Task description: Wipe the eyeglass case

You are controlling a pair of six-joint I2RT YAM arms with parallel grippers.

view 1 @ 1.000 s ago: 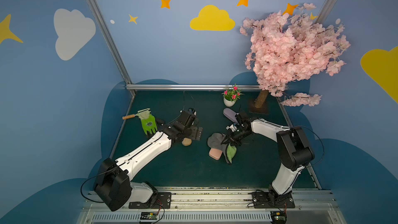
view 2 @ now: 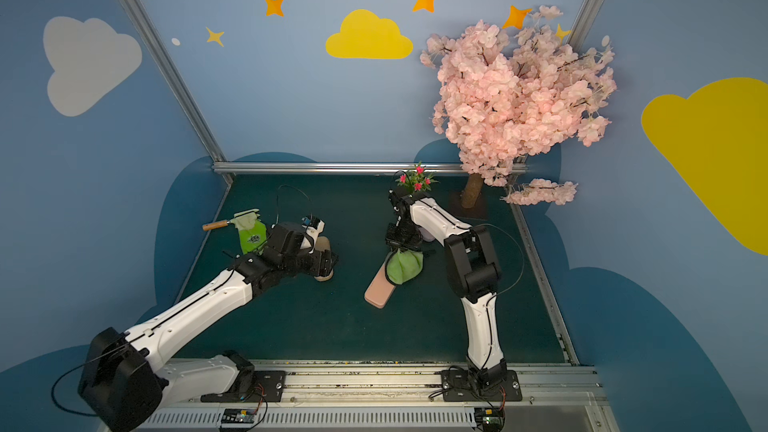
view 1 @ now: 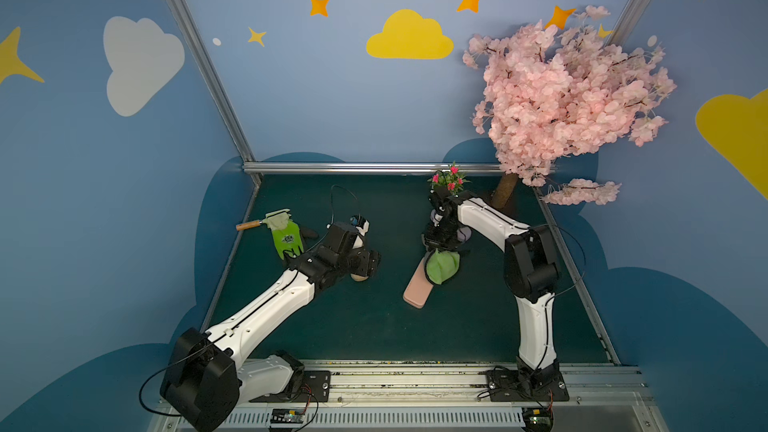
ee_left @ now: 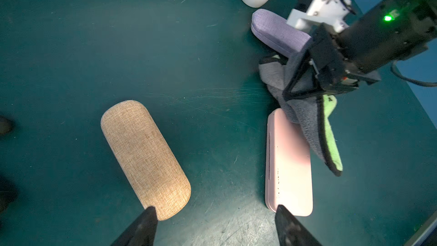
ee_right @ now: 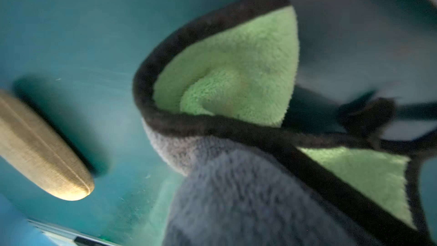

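A pink eyeglass case (ee_left: 289, 164) lies on the mat, its far end under a grey-and-green cloth (view 1: 442, 268). My right gripper (view 1: 438, 244) is shut on the cloth, which hangs folded over that end. A tan case (ee_left: 145, 159) lies to the left, below my left gripper; its fingertips stand apart at the frame's bottom with nothing visible between, and their state is unclear. A lavender case (ee_left: 277, 32) lies beyond the cloth, partly hidden by my right arm.
A potted flower (view 1: 448, 181) and a blossom tree (view 1: 504, 192) stand at the back right. A green glove (view 1: 285, 236) and a wooden-handled tool (view 1: 249, 225) lie at the left. The front middle is clear.
My right gripper has moved back with the cloth since about a second ago. The left gripper has shifted slightly.
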